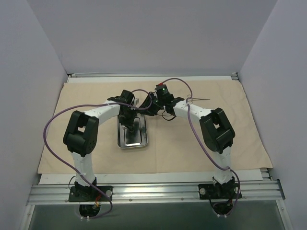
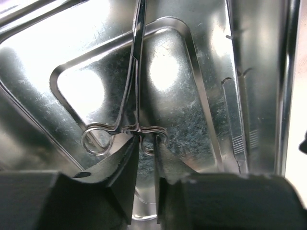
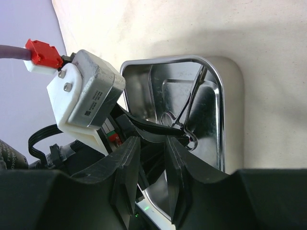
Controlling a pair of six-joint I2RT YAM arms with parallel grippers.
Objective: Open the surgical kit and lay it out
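Observation:
The steel tray (image 1: 132, 143) lies on the beige cloth, holding scissor-like clamps (image 2: 137, 43) with ring handles and slender flat instruments (image 2: 237, 120) along one side. My left gripper is down in the tray at the clamps' rings, its fingertips close together; whether it grips a ring is unclear. My right gripper hovers just beside the tray and left gripper, fingertips slightly apart. The left gripper's body (image 3: 91, 96) covers part of the tray in the right wrist view.
One scissor-like instrument lies on the cloth at the upper right, partly behind the right arm's cable. The cloth's lower right is clear. Grey walls stand at the sides and back, and the two arms are very close together.

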